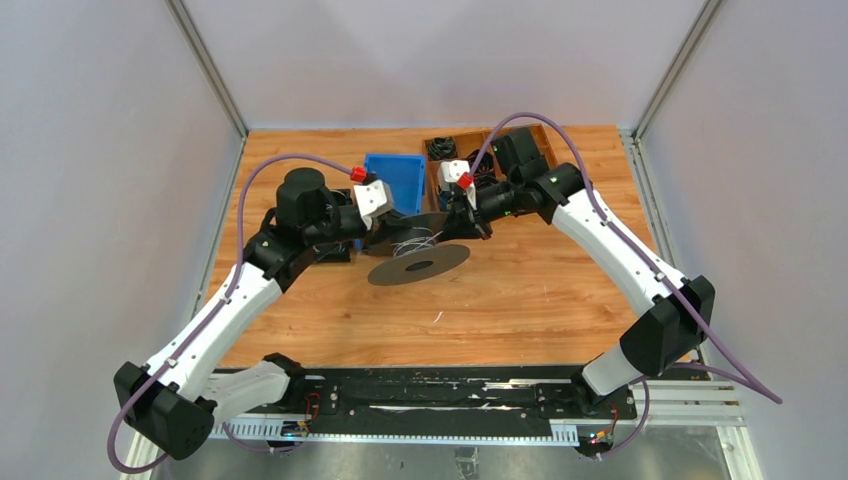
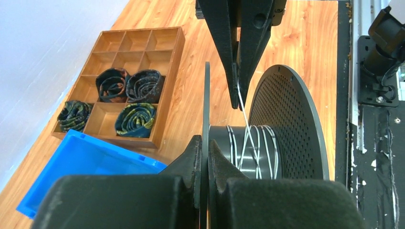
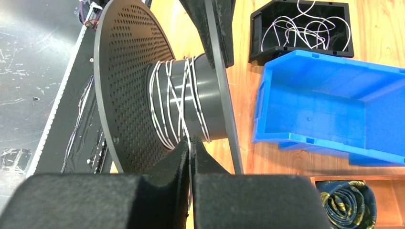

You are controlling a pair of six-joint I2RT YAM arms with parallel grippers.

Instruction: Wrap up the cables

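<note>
A dark grey perforated spool (image 1: 418, 263) hangs between the arms, with several turns of white cable (image 2: 258, 152) round its drum. My left gripper is shut on the spool's rim, seen edge-on in the left wrist view. My right gripper is shut on the white cable, which runs taut from its fingertips down to the drum; in the right wrist view this strand (image 3: 181, 114) also leads into its fingers.
A blue bin (image 3: 315, 114) and a black tray (image 3: 301, 52) with loose white cable lie on the table, beside a wooden compartment box (image 2: 157, 33) holding rolled cloths. The front of the table (image 1: 500, 320) is mostly clear.
</note>
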